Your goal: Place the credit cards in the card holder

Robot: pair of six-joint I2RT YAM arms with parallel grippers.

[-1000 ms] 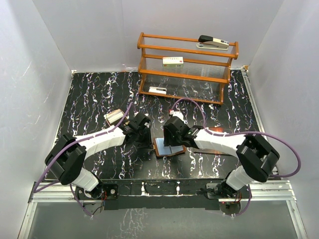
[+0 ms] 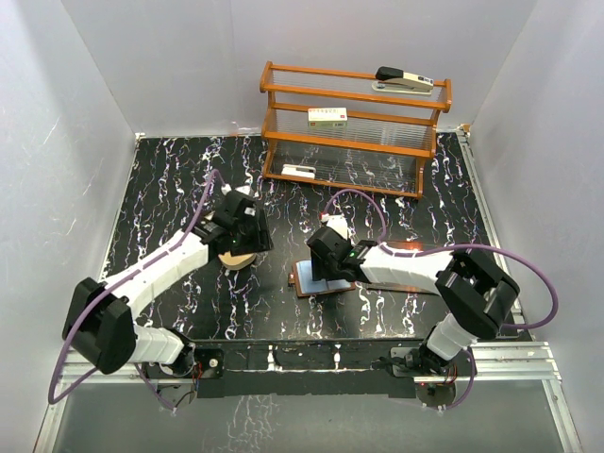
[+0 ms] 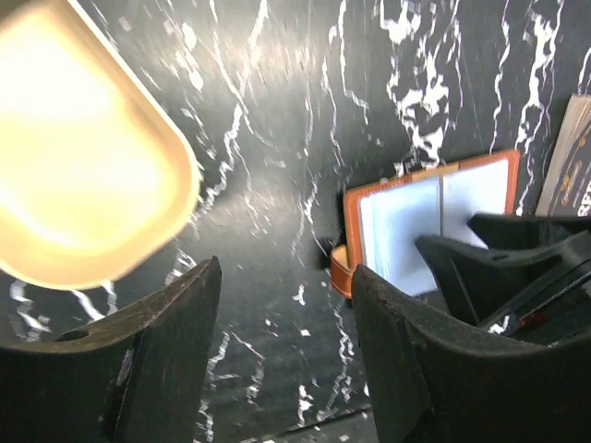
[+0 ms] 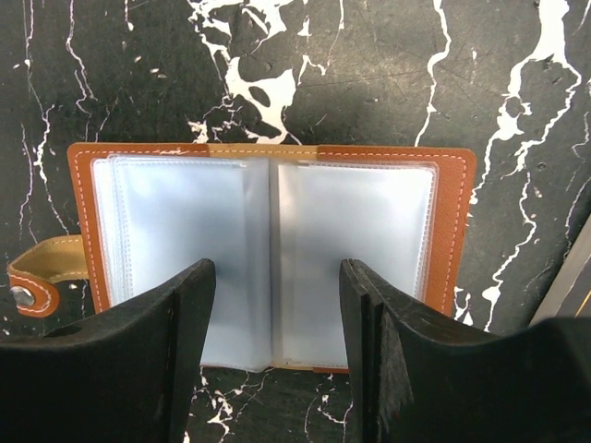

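Note:
The card holder [image 2: 324,280], brown with stitched edges and clear sleeves, lies open and flat near the middle of the table. Its strap with a snap points left. Right above it, my right gripper stands open over the sleeves, nothing between its fingers. My left gripper is also open and empty. From above, that left gripper [image 2: 262,247] is left of the holder, beside a tan round-edged tray [image 2: 236,260]. Part of this tray [image 3: 92,148] shows at the left wrist view's edge. No credit cards can be made out clearly.
A wooden rack [image 2: 351,142] stands at the back, with a stapler [image 2: 404,80] and small boxes on it. On the right lies a flat brown-edged item [image 2: 401,274], partly under the right arm. The dark table is clear between tray and holder.
My left arm has swung away from the holder, up and to the left, uncovering the tan tray's front end and covering the row of cards in its back end. The right gripper has shifted only slightly.

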